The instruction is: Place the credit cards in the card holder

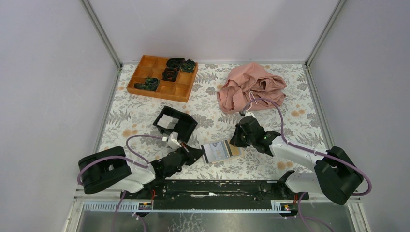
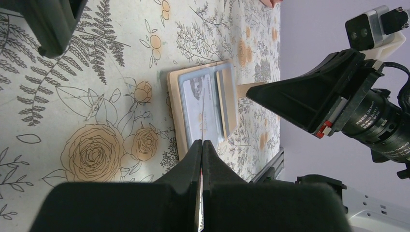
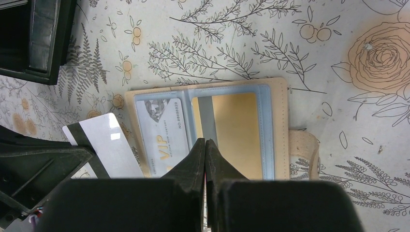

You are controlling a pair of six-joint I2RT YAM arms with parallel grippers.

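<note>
The open card holder [image 1: 220, 152] lies at the table's front centre, with a VIP card [image 3: 162, 133] in its left pocket and a gold card [image 3: 237, 130] on its right side. My left gripper [image 1: 199, 152] is at the holder's left end, shut on a white card with a dark stripe, seen edge-on in the left wrist view. My right gripper is shut over the holder's right side, nothing visible between its fingers.
A black box [image 1: 186, 123] with white cards inside stands behind the left gripper. A wooden compartment tray [image 1: 174, 89] and a pink cloth [image 1: 249, 84] lie at the back.
</note>
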